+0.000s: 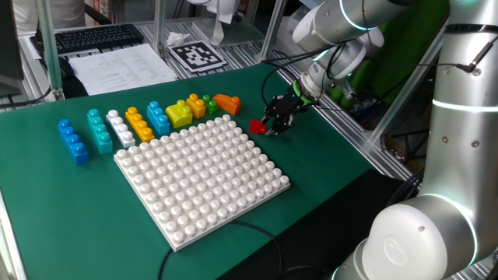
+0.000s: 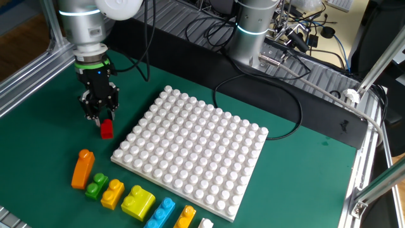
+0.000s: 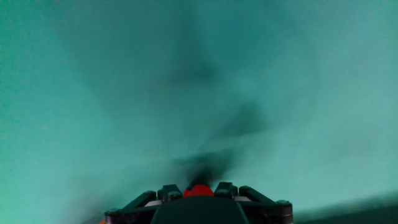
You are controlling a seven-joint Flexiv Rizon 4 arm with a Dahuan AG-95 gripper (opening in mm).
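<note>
My gripper [image 2: 106,120] is at the far side of the mat in exterior view 1, low beside the baseplate's corner, its fingers at a red block [image 2: 107,130]. The fingers appear shut on that block; in the wrist view its red top [image 3: 199,191] shows between the two fingers. Whether the block touches the mat I cannot tell. The white studded baseplate [image 1: 201,173] lies flat and bare on the green mat, apart from the gripper.
Along one side of the baseplate runs a row of blocks: orange [image 1: 227,103], green [image 1: 211,105], yellow-green [image 1: 179,115], white [image 1: 120,128], dark blue [image 1: 73,142] and several others. Black cables [image 1: 268,233] cross the mat's near edge. Bare green mat surrounds my gripper.
</note>
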